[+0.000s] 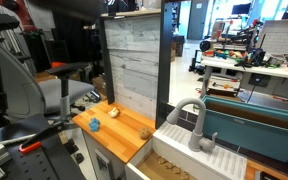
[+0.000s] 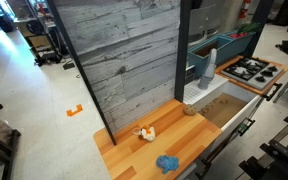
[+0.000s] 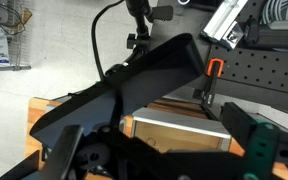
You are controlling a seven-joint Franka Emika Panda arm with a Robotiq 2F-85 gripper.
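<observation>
In the wrist view, black parts of my gripper fill the bottom, and a broad dark slab crosses the middle; what the slab is, and whether the fingers are apart, I cannot tell. On the wooden counter (image 2: 134, 160) lies a small blue object (image 2: 167, 162). Behind it sits a small white and orange item (image 2: 146, 132). A brownish round object (image 2: 190, 108) rests near the sink end of the counter. The white sink (image 1: 169, 160) has a wooden-looking bottom, with a pale tap (image 1: 196, 118) behind it.
A grey plank wall (image 1: 132, 65) backs the counter. A teal bin (image 1: 254, 125) stands beyond the sink, and a stove top (image 2: 252, 70) lies past it. Cabinet fronts and handles line the near side. Much of the counter top is bare.
</observation>
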